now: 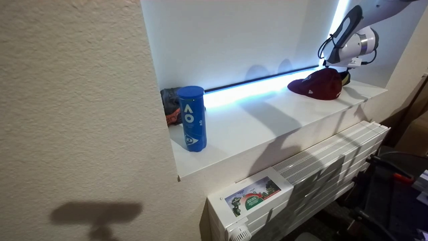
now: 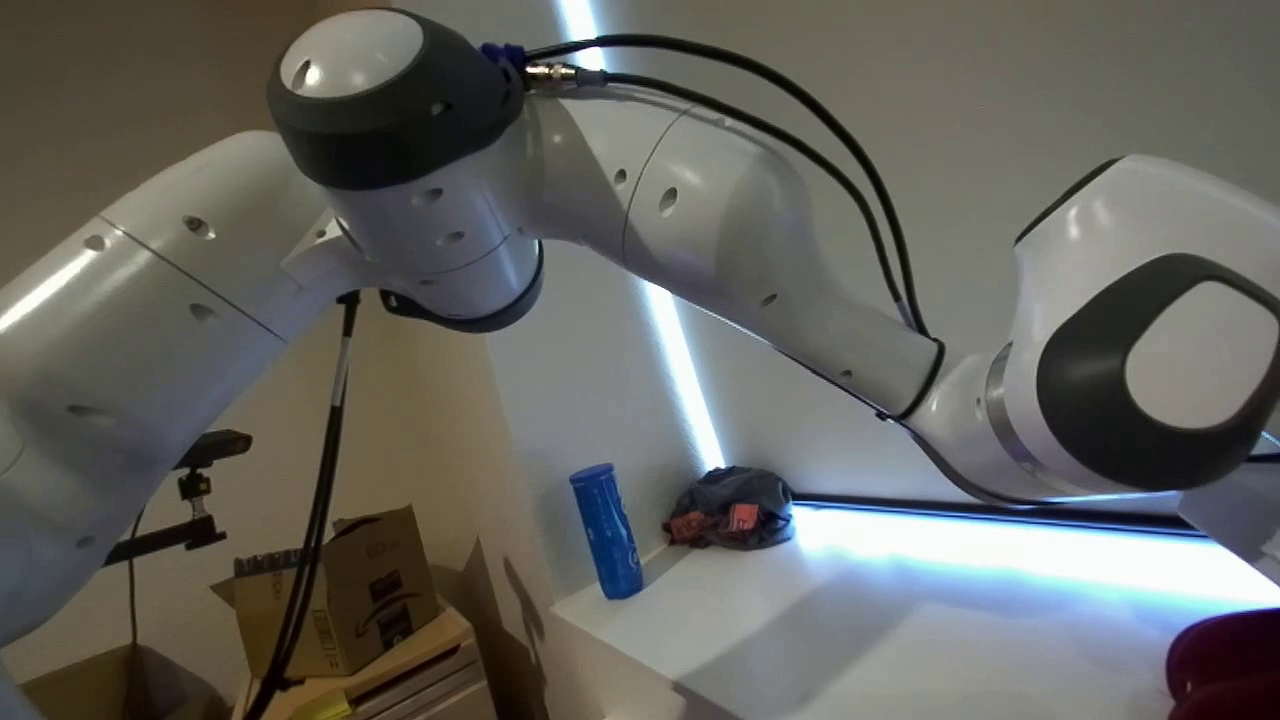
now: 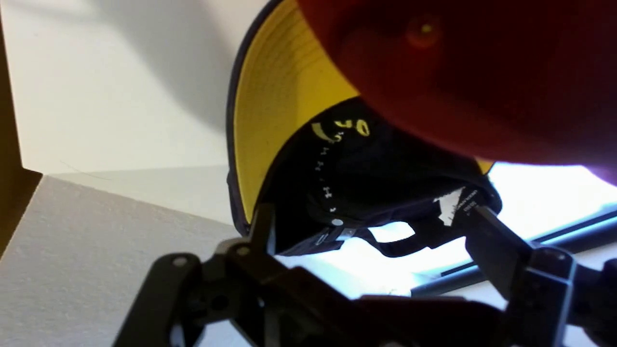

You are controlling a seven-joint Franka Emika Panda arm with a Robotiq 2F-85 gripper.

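Note:
A dark red cap (image 1: 321,85) lies on the right part of the white windowsill, its brim toward the left. Tucked behind it is a black cap (image 1: 345,78) with a yellow patch showing. The wrist view gives the black cap (image 3: 370,167) upside-down, with a yellow under-brim and dark inside, partly covered by the red cap (image 3: 491,75) close to the camera. My gripper is open, its two fingers spread wide in front of the black cap's strap side. Whether a finger touches the cap I cannot tell. In the second exterior view the gripper is outside the frame.
A blue tube (image 1: 193,120) stands upright at the sill's left end, with a dark grey and orange bundle (image 2: 734,510) behind it. The sill's middle (image 1: 248,120) is bare. Below runs a white radiator (image 1: 321,160); the window-side wall rises behind.

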